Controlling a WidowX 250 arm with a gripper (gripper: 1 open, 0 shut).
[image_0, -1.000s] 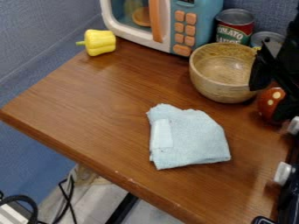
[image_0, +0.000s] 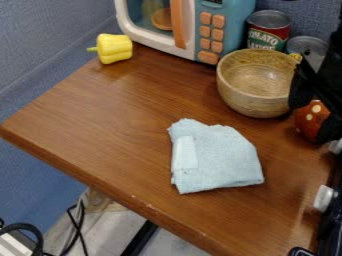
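Observation:
The black gripper (image_0: 315, 92) is at the right edge of the view, beside the wooden bowl (image_0: 253, 85) and just over a red toy (image_0: 310, 119) with pale spots, which it partly hides. Whether its fingers are open or shut, or touch the red toy, I cannot tell. A folded pale blue cloth (image_0: 214, 158) lies on the wooden table (image_0: 100, 135). A yellow pepper (image_0: 112, 47) sits at the back left.
A toy microwave (image_0: 174, 25) stands at the back, with a tomato can (image_0: 267, 35) and a grey can (image_0: 306, 50) to its right. Black equipment lines the right edge. The left half of the table is otherwise clear.
The gripper has shifted slightly to the right, away from the bowl's rim. The objects on the table look unmoved.

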